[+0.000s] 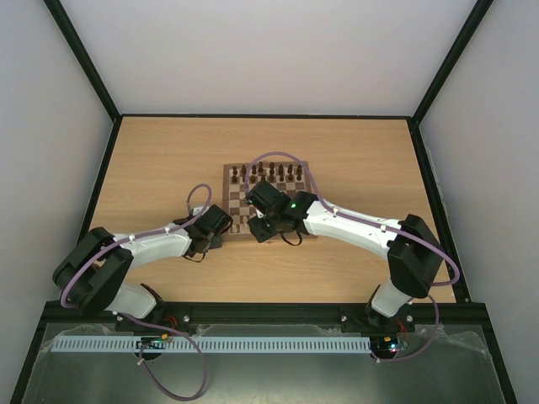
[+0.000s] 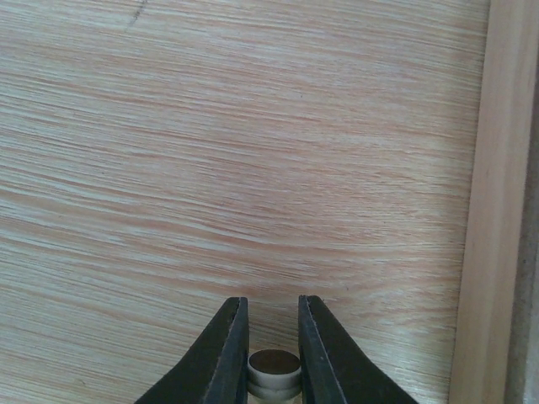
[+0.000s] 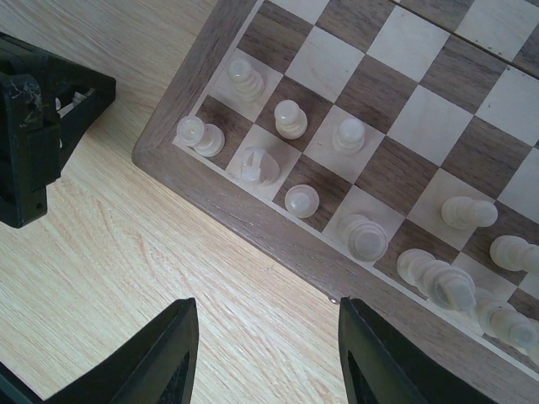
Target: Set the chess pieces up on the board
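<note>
Between the fingers of my left gripper is a white chess piece [image 2: 274, 380], its dark round base facing the camera; the fingers are shut on it. That gripper is just left of the board, over bare table. My right gripper stands open and empty by the board's near edge. On the chessboard [image 3: 232, 198], white pieces stand in the near rows, among them a knight [image 3: 258, 166], a corner rook [image 3: 200, 135] and a pawn [image 3: 290, 119]. Dark pieces [image 1: 280, 172] fill the far rows, partly hidden by the right arm.
In the right wrist view, the left gripper's black body [image 3: 50, 118] is close to the board's corner. The wooden table [image 1: 168, 151] is clear to the left and behind. The right arm [image 1: 354, 225] reaches over the board's near right part.
</note>
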